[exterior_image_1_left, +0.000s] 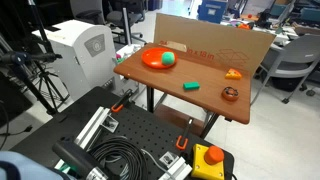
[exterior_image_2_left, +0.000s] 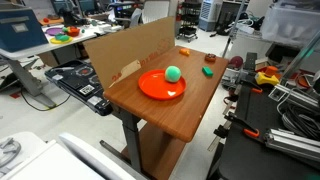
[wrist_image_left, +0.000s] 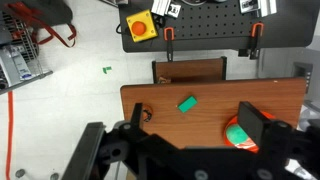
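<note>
A red plate (exterior_image_1_left: 149, 58) rests on the brown table (exterior_image_1_left: 205, 75), with a round green thing (exterior_image_2_left: 173, 74) on it. Apart from the plate lies a small green block (exterior_image_1_left: 191, 86). A brown ring-like thing (exterior_image_1_left: 230, 94) and a small orange thing (exterior_image_1_left: 233, 74) are at the table's other end. In the wrist view my gripper is high over the table, its dark fingers wide apart and nothing held between them. The right finger overlaps part of the red plate (wrist_image_left: 232, 121). Neither exterior view clearly shows the gripper.
A cardboard panel (exterior_image_2_left: 130, 50) stands along one table edge. Across a gap is a black perforated bench (exterior_image_1_left: 150, 132) with clamps and coiled cables (exterior_image_1_left: 118, 155). A yellow box with a red button (exterior_image_1_left: 208, 160) sits at its end. Bare tabletop surrounds the green block.
</note>
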